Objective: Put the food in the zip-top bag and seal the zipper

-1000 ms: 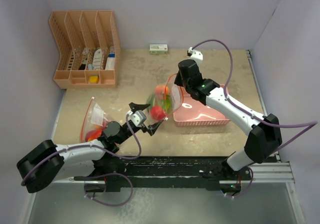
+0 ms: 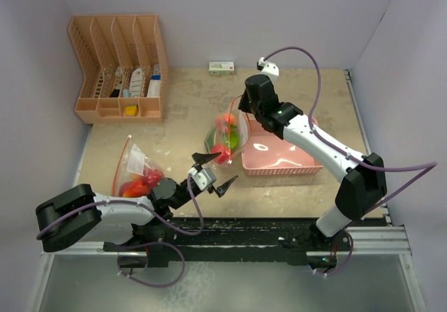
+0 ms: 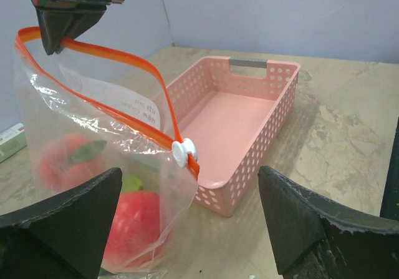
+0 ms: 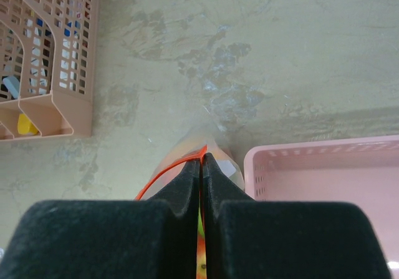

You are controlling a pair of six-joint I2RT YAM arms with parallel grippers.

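Observation:
A clear zip top bag (image 3: 93,141) with an orange zipper edge and a white slider (image 3: 184,151) stands on the table, its mouth spread apart. Inside it are red and green food pieces, among them a red round one (image 3: 134,229). My right gripper is shut on the bag's orange rim at the far end of the mouth. Near the slider end, my left gripper is open, and the slider shows beyond the gap between its fingers, apart from both. In the top view, the left gripper (image 2: 216,172) is at the bag's near side.
A pink basket (image 2: 283,167) stands empty just right of the bag. Another filled bag (image 2: 136,169) lies at the left, close to the left arm. A peach organizer rack (image 2: 119,109) and a small box (image 2: 221,68) are at the back.
My left gripper has moved right and slightly toward the front, closer to the bag's slider end. The right gripper has shifted slightly left, still at the rim.

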